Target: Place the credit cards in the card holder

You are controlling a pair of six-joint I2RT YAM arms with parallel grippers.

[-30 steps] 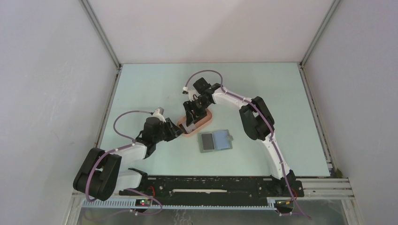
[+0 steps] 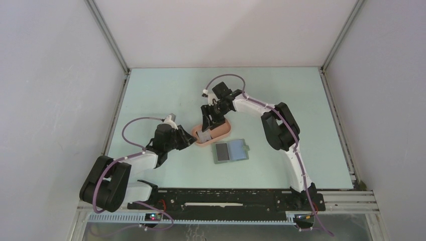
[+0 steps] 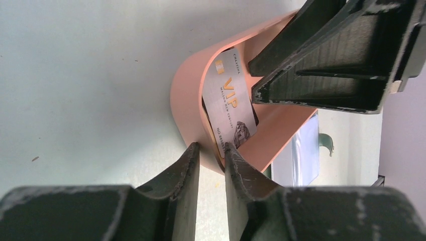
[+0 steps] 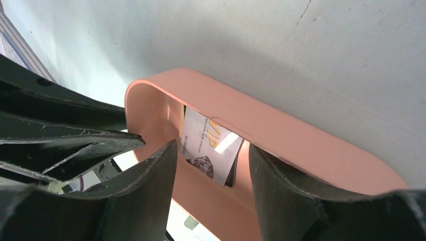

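A pale card point(image 3: 232, 95) marked VIP leans inside the left part of the pink tray point(image 4: 311, 135), and a dark edge shows behind it. My left gripper stands part open around the tray's end wall, one finger outside and one inside. Over the tray is my right gripper, its fingers apart on either side of the card point(image 4: 208, 143); I see no clear grip on it. The opened card holder point(image 2: 230, 151), a dark half beside a blue half, lies flat in front of the tray.
Both grippers crowd the tray, with the right one's black fingers point(image 3: 321, 65) close to the left one. Open table point(image 2: 286, 170) extends to the right and in front of the holder.
The tray and the card inside have slid a little to the right. My right gripper has shifted right too, while the left has barely moved. The card holder stays in place.
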